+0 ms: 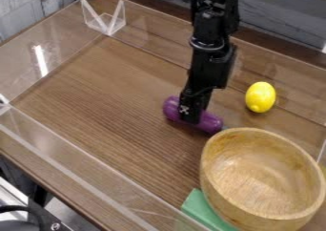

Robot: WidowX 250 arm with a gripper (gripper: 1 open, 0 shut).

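A purple eggplant (201, 122) lies on the wooden surface just left of and above a wooden bowl (260, 178). My black gripper (193, 113) reaches down from the top onto the eggplant's upper-left part and is shut on it. A yellow lemon-like object (260, 96) lies to the right of the gripper.
The wooden bowl fills the lower right, with a green mat (201, 212) under its left side. A clear plastic stand (102, 15) is at the upper left. The left and middle of the wooden surface (90, 111) are clear.
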